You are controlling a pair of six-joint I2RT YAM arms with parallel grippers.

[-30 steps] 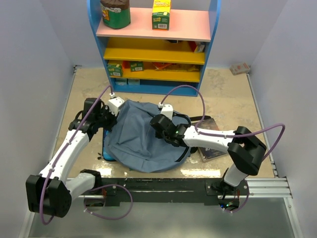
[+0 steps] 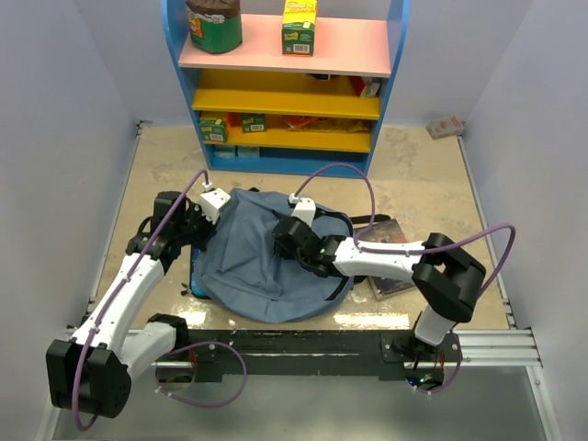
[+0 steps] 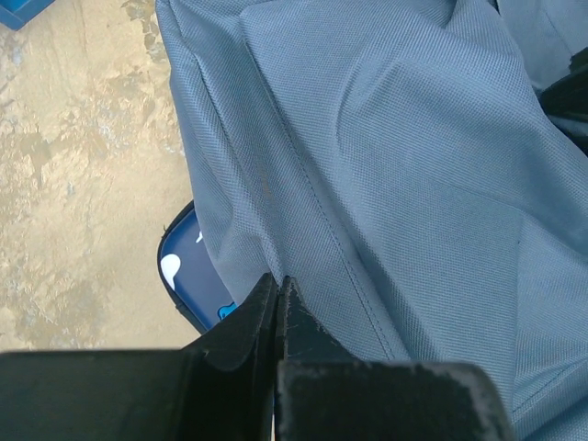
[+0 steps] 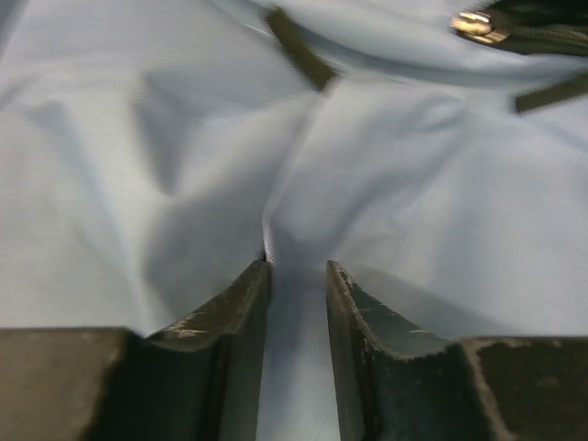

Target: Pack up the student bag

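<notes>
A grey-blue cloth bag point(image 2: 243, 266) lies spread and creased over the middle of the floor. At its left edge my left gripper is shut, with a fold of the cloth running into its fingertips. My right gripper is over the middle of the bag, its fingers part open. A raised crease of cloth lies by its left finger point(image 4: 253, 294), not clamped. A black strap piece and a zipper pull point(image 4: 480, 28) show at the top of the right wrist view. Whether the bag's mouth is open cannot be told.
A dark blue case point(image 3: 195, 262) pokes out from under the bag's left side. A dark flat book point(image 2: 390, 285) lies to the right, partly behind my right arm. At the back stands a shelf point(image 2: 285, 92) with boxes. Clear floor lies at the far right.
My left gripper has shifted slightly toward the front, and the bag's left edge with it. My right gripper has moved a little left and forward over the cloth.
</notes>
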